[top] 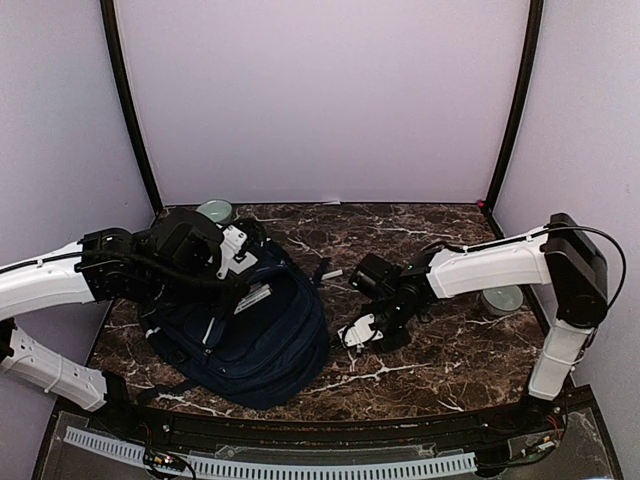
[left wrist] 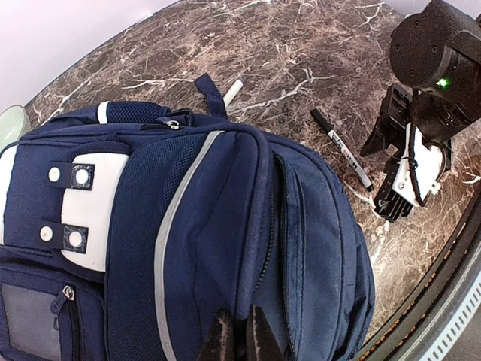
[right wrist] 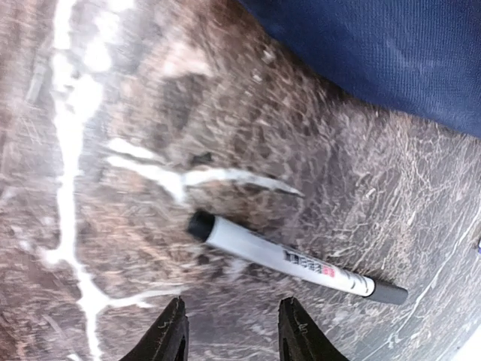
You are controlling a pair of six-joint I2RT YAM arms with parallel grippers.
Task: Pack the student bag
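The dark blue student bag lies on the left of the table. At the rim of the bag's opening, my left gripper is shut on the fabric. A grey-white marker with black ends lies on the marble table beside the bag. My right gripper is open just above the table, near the marker, with nothing between its fingers; in the left wrist view the marker lies between the bag and that gripper.
A second, white pen-like item lies by a bag strap. Pale bowls stand at the back left and right. The back middle of the table is clear.
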